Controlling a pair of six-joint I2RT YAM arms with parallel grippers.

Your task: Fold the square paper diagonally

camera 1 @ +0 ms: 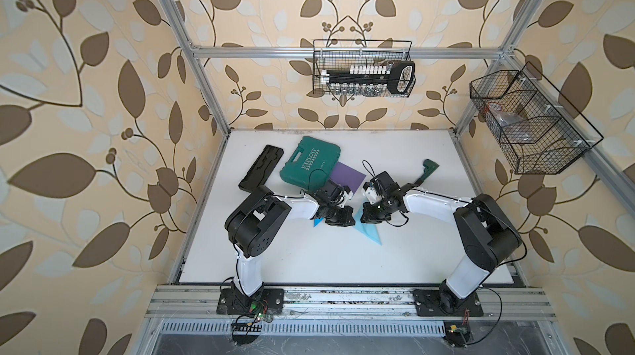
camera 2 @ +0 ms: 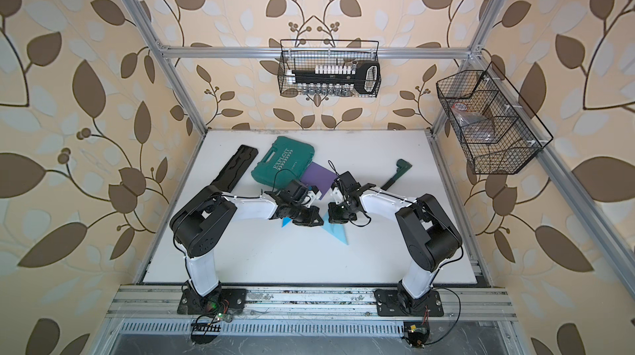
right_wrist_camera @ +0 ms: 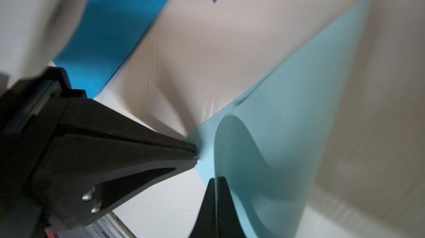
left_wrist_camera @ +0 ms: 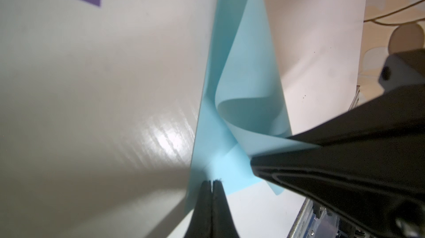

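Note:
The light blue paper [left_wrist_camera: 248, 51] lies on the white table, folded over into a curling flap in both wrist views. My right gripper is shut on the paper's raised edge, which runs between its fingertips. My left gripper is shut with its tips at the other edge of the paper, close by the right gripper; nothing clearly shows between its fingers. In the top views both grippers meet over the paper [camera 1: 370, 232] and hide much of it.
A purple sheet [camera 1: 347, 173], a darker blue sheet [right_wrist_camera: 119, 16], a green case [camera 1: 309, 160], a black tray [camera 1: 261, 166] and a dark green tool [camera 1: 426, 168] lie behind or beside the grippers. The front of the table is clear.

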